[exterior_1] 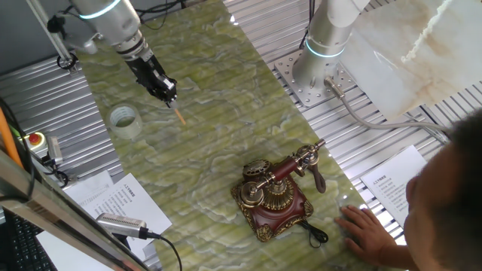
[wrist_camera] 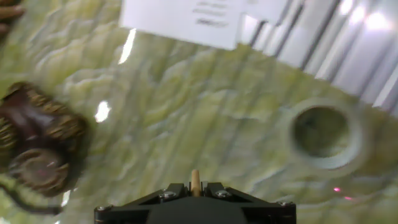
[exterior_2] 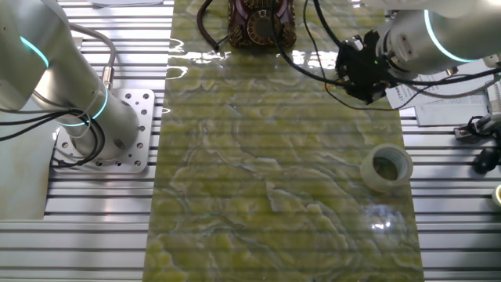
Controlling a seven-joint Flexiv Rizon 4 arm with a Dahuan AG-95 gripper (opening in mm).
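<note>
A thin wooden stick [exterior_1: 180, 117] juts from the tip of my gripper [exterior_1: 173, 103], which is shut on it. From the wrist, the stick [wrist_camera: 196, 181] shows end-on between the fingers of my gripper. In exterior view 2 the black gripper [exterior_2: 362, 70] hangs at the upper right, and the stick cannot be made out there. An antique-style red and gold telephone [exterior_1: 275, 207] stands on the green marbled sheet [exterior_1: 203, 173], well away from the stick. A roll of clear tape [exterior_1: 126, 122] lies left of the gripper; the wrist view shows this tape roll [wrist_camera: 323, 135] at right.
A person's hand [exterior_1: 365, 232] rests on the sheet's edge beside the telephone. Papers [exterior_1: 124, 203] and a silver device [exterior_1: 123, 225] with a cable lie at lower left. My arm's base [exterior_1: 312, 71] stands at right. Mid-sheet is clear.
</note>
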